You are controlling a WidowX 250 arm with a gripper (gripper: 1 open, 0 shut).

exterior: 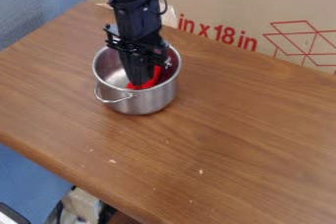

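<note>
A steel pot (137, 100) with a wire handle stands on the wooden table, toward the back left. My black gripper (141, 63) reaches down from the top into the pot. A red object (148, 81) lies inside, partly hidden behind the gripper. The fingertips overlap the red object, and I cannot tell whether they are open or shut on it.
The wooden table (237, 149) is clear to the right and in front of the pot. A cardboard panel (276, 12) with red print stands along the back. The table's left edge drops to a blue surface at lower left.
</note>
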